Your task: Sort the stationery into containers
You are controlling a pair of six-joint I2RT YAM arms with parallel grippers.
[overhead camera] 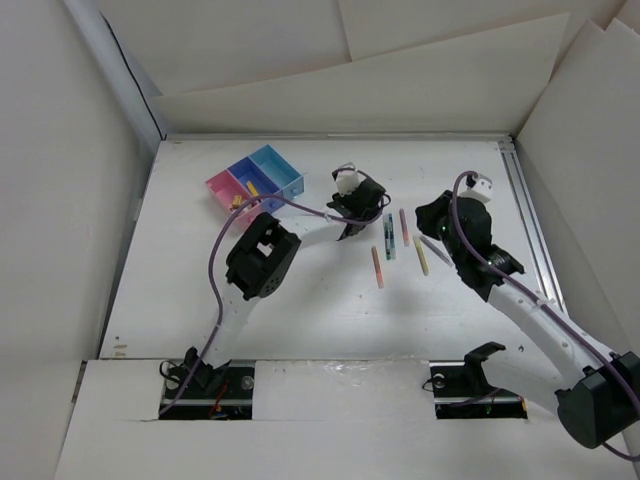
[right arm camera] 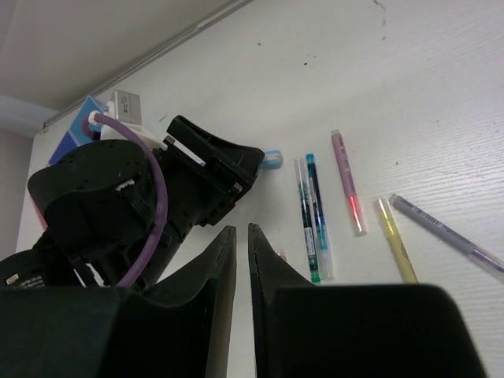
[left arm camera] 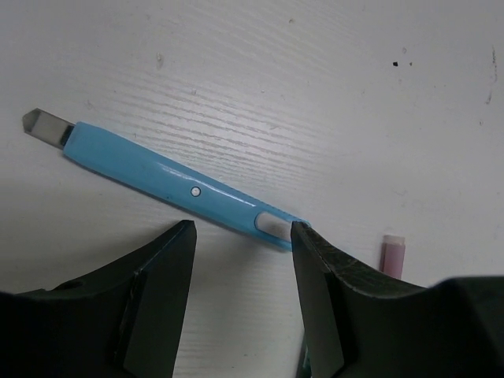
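A blue utility knife (left arm camera: pixel 165 177) lies on the table, with my left gripper open just above its handle end. In the top view that gripper covers most of the knife. Right of it lie teal and green pens (right arm camera: pixel 307 220), a pink pen (right arm camera: pixel 345 165), a yellow pen (overhead camera: pixel 421 253), a grey pen (right arm camera: pixel 437 224) and an orange-red pen (overhead camera: pixel 377 267). The three-part pink and blue container (overhead camera: pixel 279 167) holds yellow items. My right gripper hangs over the pens at the right, fingertips close together, with nothing seen between them.
The table (overhead camera: pixel 180 300) is bare at the front and left. White walls and a metal rail (overhead camera: pixel 525 215) bound it at the back and sides.
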